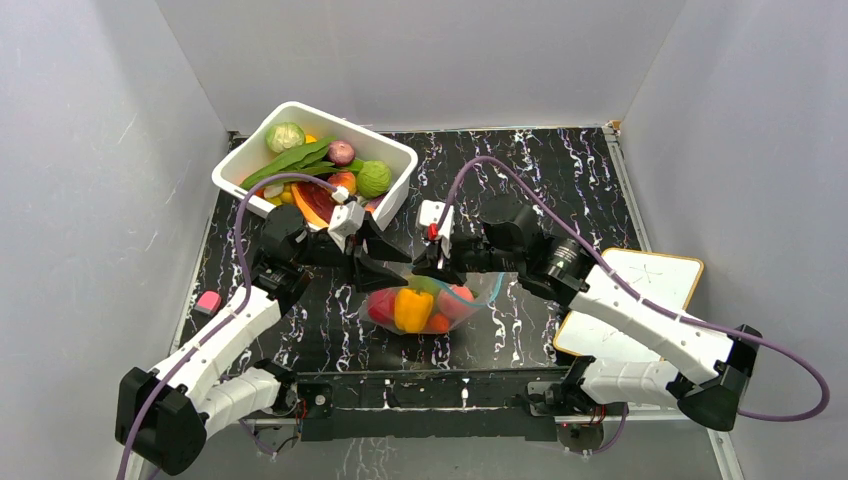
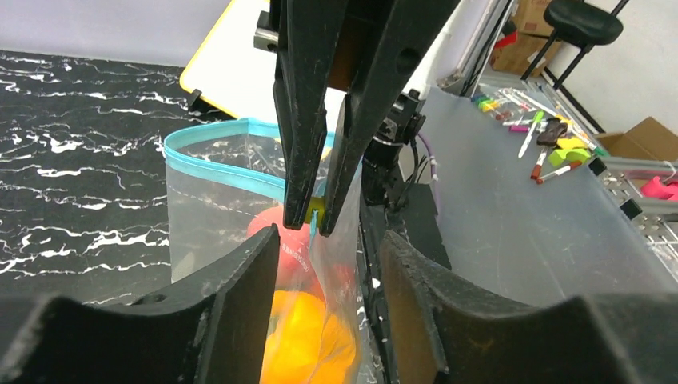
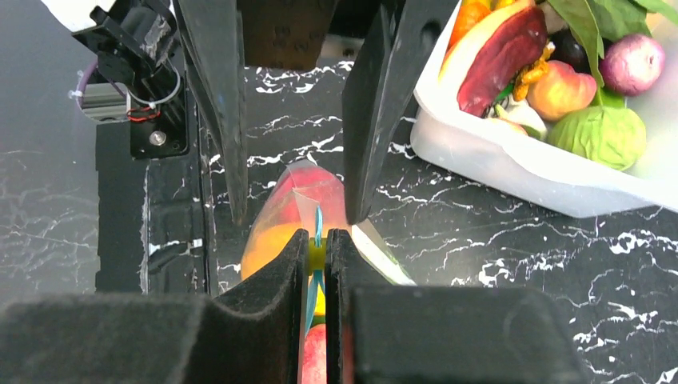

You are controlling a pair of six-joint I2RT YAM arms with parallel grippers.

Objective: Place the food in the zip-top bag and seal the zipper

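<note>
The clear zip top bag (image 1: 478, 311) lies front centre, holding a yellow pepper (image 1: 413, 310) and red produce, with a blue zip strip (image 2: 228, 173) along its mouth. The strip's far part stands in a loop, the sides apart. In the right wrist view, my right gripper is shut on the small yellow-green zip slider (image 3: 317, 256), the blue strip running through it. Facing it, my left gripper (image 1: 407, 269) is open. Its two fingertips (image 2: 269, 238) stand on either side of the slider end, and I see nothing gripped between them.
A white bin (image 1: 398, 152) of toy food stands back left, close behind the left gripper. A white board (image 1: 640, 300) lies at the right, and a small pink block (image 1: 208, 302) at the far left. The back right of the black table is clear.
</note>
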